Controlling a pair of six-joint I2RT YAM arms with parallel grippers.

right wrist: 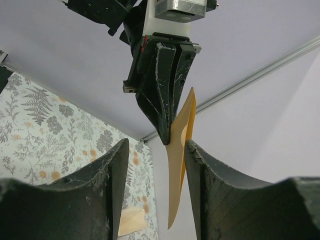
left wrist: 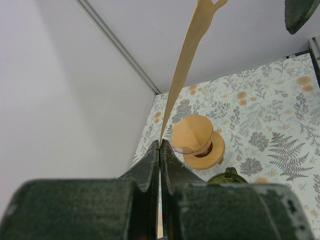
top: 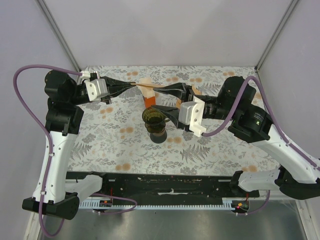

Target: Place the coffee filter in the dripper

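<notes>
A tan paper filter (top: 146, 85) stretches sideways in the top view, pinched at one end in my shut left gripper. In the left wrist view it rises from those fingertips. My right gripper is open; in the right wrist view the filter (right wrist: 176, 155) stands near its right finger, and whether they touch is unclear. The dark green dripper (top: 155, 120) sits on the table below, between the two grippers.
An orange box (top: 149, 101) with pale paper on top stands behind the dripper. A wooden holder with filters (left wrist: 202, 158) is at the back right. The front of the patterned table (top: 105, 145) is clear.
</notes>
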